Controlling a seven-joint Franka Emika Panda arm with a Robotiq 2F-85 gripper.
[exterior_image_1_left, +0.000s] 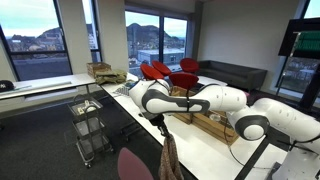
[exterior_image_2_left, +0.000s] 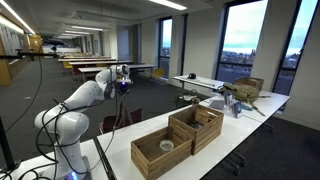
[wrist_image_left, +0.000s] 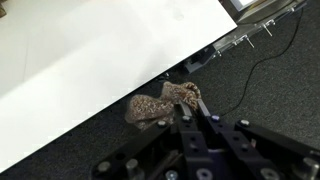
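Observation:
A brown, mottled cloth hangs below my gripper in exterior view 1, its lower end cut off by the frame. In the wrist view, the bunched cloth sits at the fingertips of my gripper, which is shut on it. The cloth is beyond the edge of the white table, over dark carpet. From exterior view 2, my gripper appears small beside the table's far left side, and details at its fingers are too small to make out.
Two wooden boxes stand on the white table. A dark reddish chair is close to the arm at the table's side. Beyond it stands a wheeled cart. Much of the tabletop near the arm is bare.

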